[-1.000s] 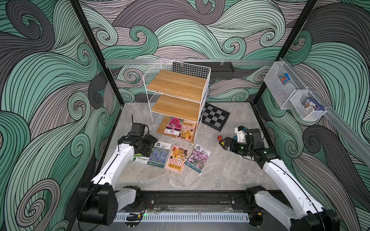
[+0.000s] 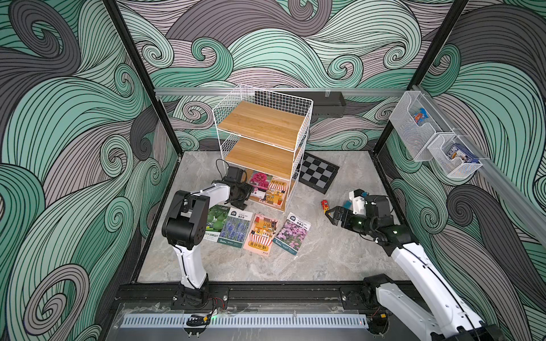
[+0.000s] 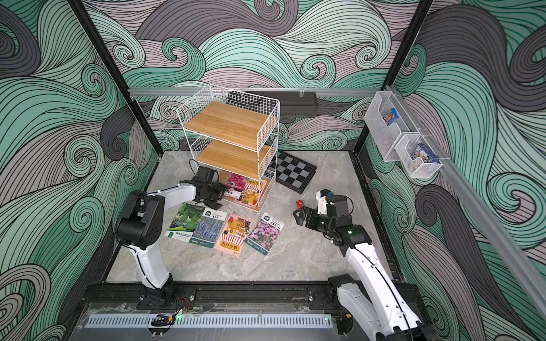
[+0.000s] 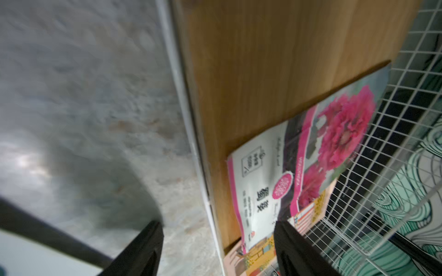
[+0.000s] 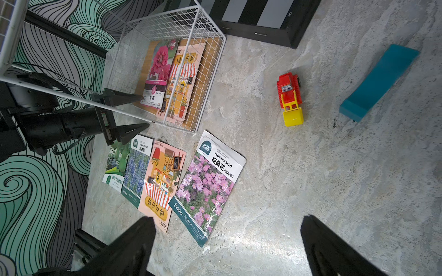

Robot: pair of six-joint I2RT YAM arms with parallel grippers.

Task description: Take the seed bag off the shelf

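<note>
On the shelf rack's bottom board lie a pink-flower seed bag [image 4: 262, 188] and, partly beneath it, an orange seed bag [image 5: 187, 80]. My left gripper is open at the rack's lower front left. In the left wrist view its fingers [image 4: 142, 248] stand apart below the pink bag's near corner; contact cannot be told. The white wire rack [image 2: 264, 122] has bare wooden upper boards. Over the floor at the right, my right gripper is open, its fingers wide apart with nothing between them.
In front of the rack several seed bags lie in a row, including a purple-flower bag [image 5: 209, 184]. A red toy truck [image 5: 289, 96], a teal block [image 5: 379, 82] and a checkered board [image 2: 318, 171] occupy the right side. Floor between bags and truck is clear.
My left gripper has moved from above the green floor bag back, down and to the right to the rack's lower front. The rack has shifted slightly right. The right arm has barely moved.
</note>
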